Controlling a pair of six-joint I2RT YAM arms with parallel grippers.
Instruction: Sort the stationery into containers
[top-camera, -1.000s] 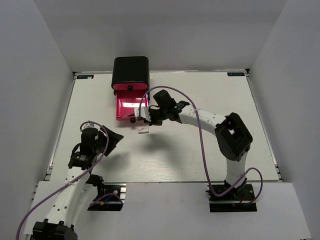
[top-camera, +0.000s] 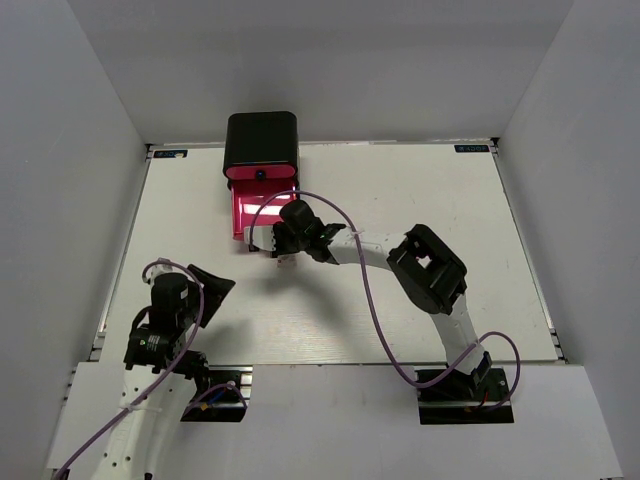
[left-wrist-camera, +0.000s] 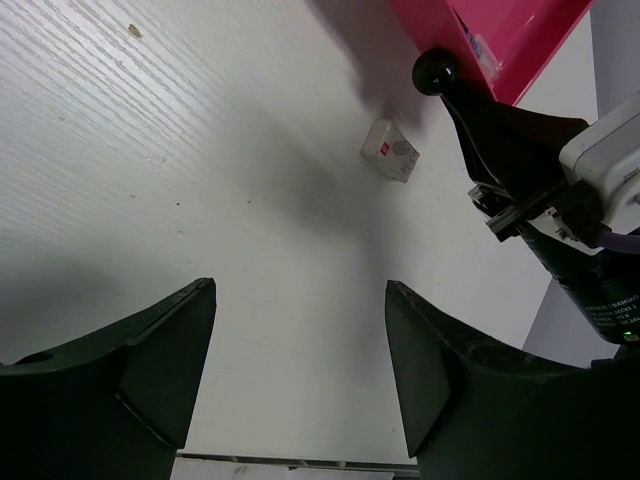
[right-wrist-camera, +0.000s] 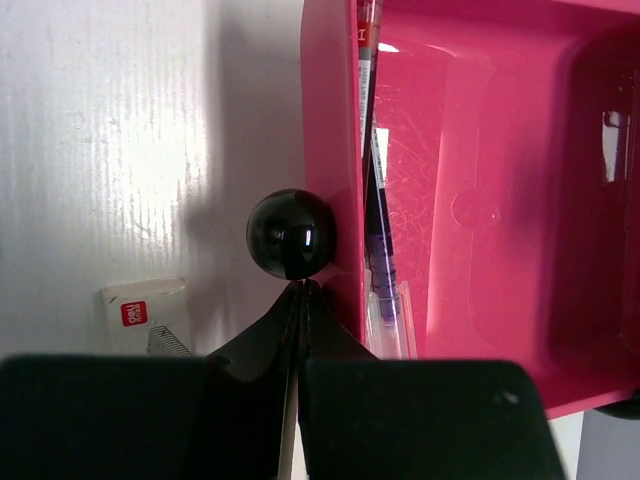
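Pulled out from the black cabinet (top-camera: 261, 135), the pink lower drawer (top-camera: 246, 195) lies open. Pens (right-wrist-camera: 379, 225) rest along the inner side of its front wall. On the table in front of it is a small white eraser (top-camera: 287, 260) with a red mark, seen also in both wrist views. My right gripper is shut, its tips at the drawer's black ball knob (right-wrist-camera: 291, 234), outside the front wall; nothing shows between them. Above the table at the left, my left gripper is wide open and empty.
The cabinet's upper drawer (top-camera: 240, 173) is closed. My right arm (top-camera: 375, 247) reaches across the table from the right. Bare tabletop (top-camera: 420, 180) lies to the right and in the front middle.
My right gripper has moved left along the drawer front to the knob. My left arm has shifted slightly to the front and left. The eraser looks unmoved.
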